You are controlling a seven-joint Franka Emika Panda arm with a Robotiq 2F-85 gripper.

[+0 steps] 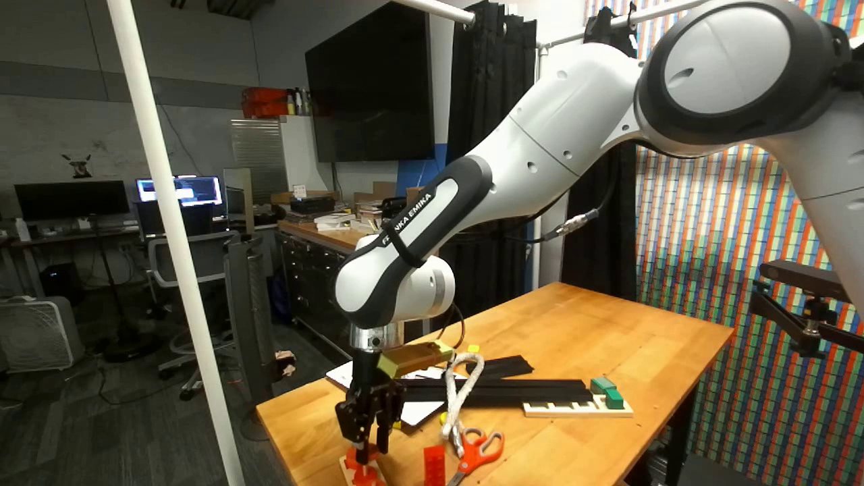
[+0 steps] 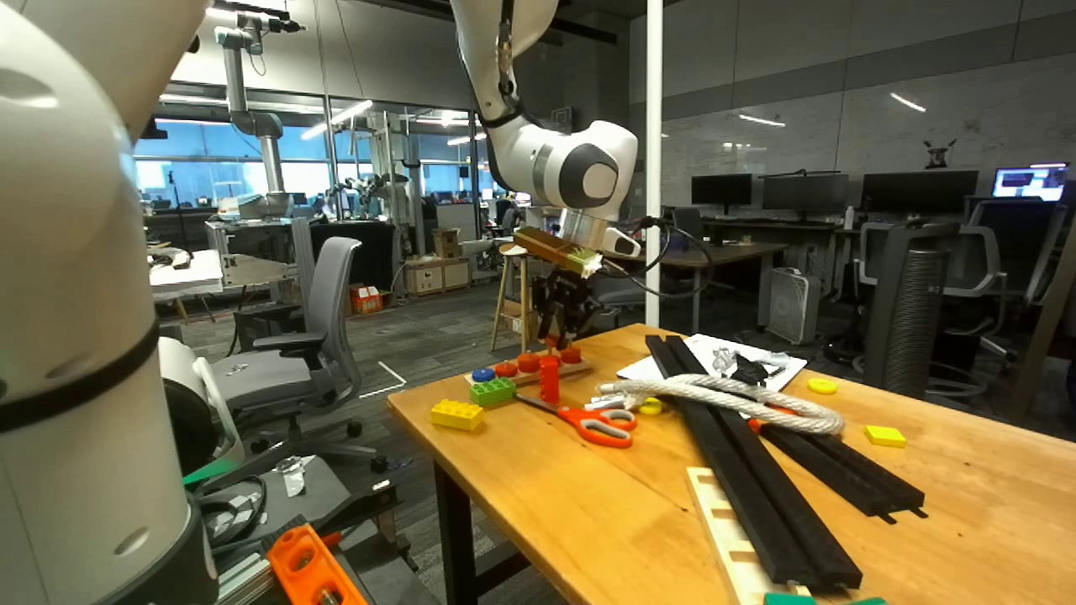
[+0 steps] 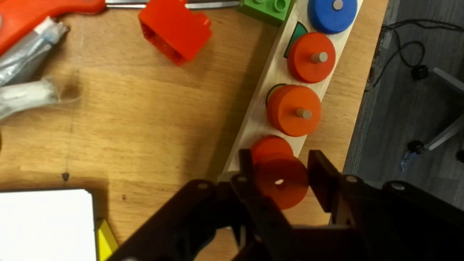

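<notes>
An orange-red disc with a centre hole [image 3: 281, 185] is pinched between the fingers of my gripper in the wrist view. It overlaps a red disc [image 3: 270, 144] at the near end of the wooden peg board [image 3: 248, 135]; whether the two touch is unclear. Farther along stand an orange disc [image 3: 292, 116], a red disc [image 3: 309, 65] and a blue disc [image 3: 332, 13], with peg tips showing through them. From outside, the gripper [image 1: 372, 448] points down close over the board's end.
A red block [image 3: 174, 30], a green block [image 3: 267, 9] and red-handled scissors [image 2: 600, 428] lie beside the board. Rope [image 2: 706, 388] and black rails [image 2: 741, 479] cover mid-table. The table edge runs close along the board's other side. Bare wood [image 3: 143, 117] separates the board from the plastic-wrapped item.
</notes>
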